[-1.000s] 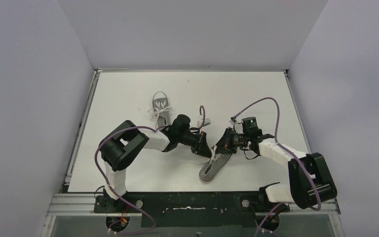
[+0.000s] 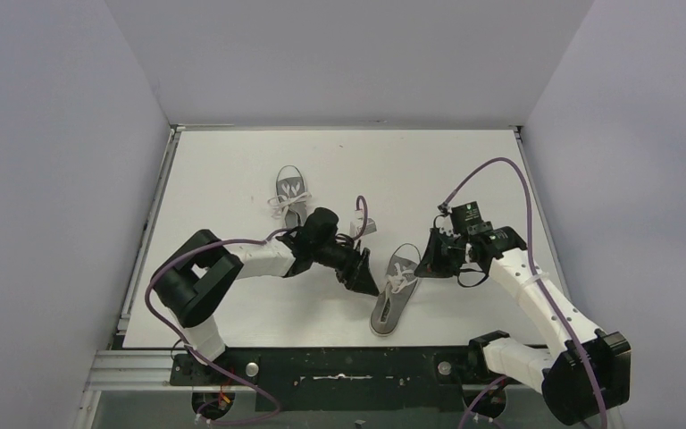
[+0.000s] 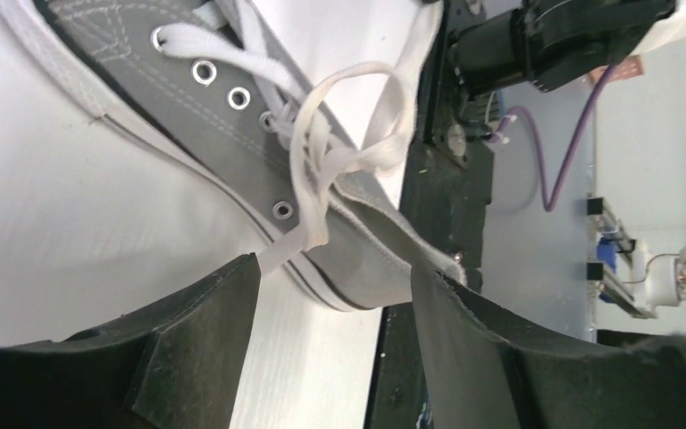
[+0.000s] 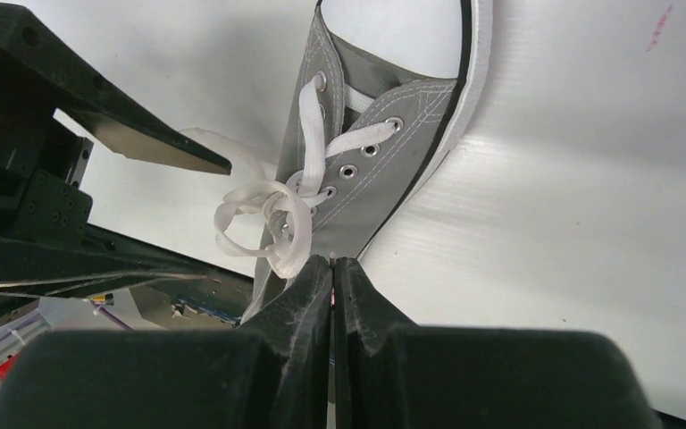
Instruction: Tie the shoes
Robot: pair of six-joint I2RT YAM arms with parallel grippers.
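Note:
A grey canvas shoe lies on the table between both grippers, its toe cap out of the left wrist view. Its white lace is crossed and looped over the throat. My left gripper is open at the shoe's side, the loop just beyond its fingers with nothing gripped. In the right wrist view, the left gripper's fingers stand apart, a curled lace loop just beyond their tips. My right gripper is shut at the shoe's other side; in the left wrist view a lace strand runs up to it.
The second grey shoe, white laces on top, lies at the back left of the white table. Bare table lies behind and right of the near shoe. A dark strip runs along the front edge.
The left gripper has drawn back slightly leftward. My right gripper has moved right, away from the left one. The shoe has turned a little.

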